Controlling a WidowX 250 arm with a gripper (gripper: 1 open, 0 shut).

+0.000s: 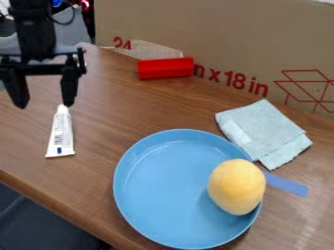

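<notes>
My black gripper point(45, 90) is open at the upper left, its two fingers hanging apart over the wooden table, above and behind a white tube point(61, 132) that lies on the tabletop. A blue plate point(167, 190) sits in the front middle, with a round yellow object point(236, 187) on its right side. A red block point(166, 67) lies at the back near the cardboard.
A folded light blue cloth point(261, 132) lies right of the plate, by a blue strip point(286, 185). A large cardboard box point(229, 34) walls off the back. The table's middle point(144, 107) is clear; its edge runs along the lower left.
</notes>
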